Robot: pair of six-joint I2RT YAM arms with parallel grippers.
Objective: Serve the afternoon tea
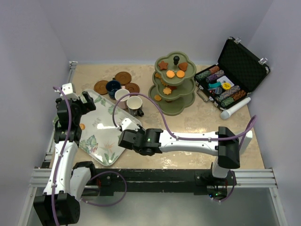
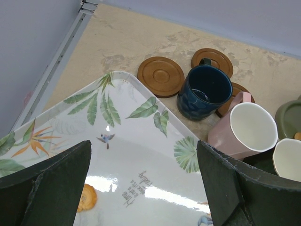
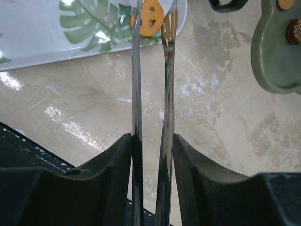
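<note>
My right gripper (image 1: 126, 137) is low over the tray's right side; in its wrist view the two slim arms of a pair of metal tongs, one fork-tipped, run between its fingers, their tips at an orange cookie (image 3: 150, 18) on the white leaf-patterned tray (image 3: 66, 33). Whether it grips them firmly is unclear. My left gripper stands open above the tray's left part, near another cookie (image 2: 87, 197). A navy mug (image 2: 204, 92), pink mug (image 2: 242, 129) and white mug (image 1: 135, 102) stand beside the tray, near wooden coasters (image 2: 160, 75).
A green three-tier stand (image 1: 188, 103) with cookies stands at the back centre. An open poker-chip case (image 1: 244, 56) and white cylinder (image 1: 235, 108) are at the right. The table's front right is under my right arm.
</note>
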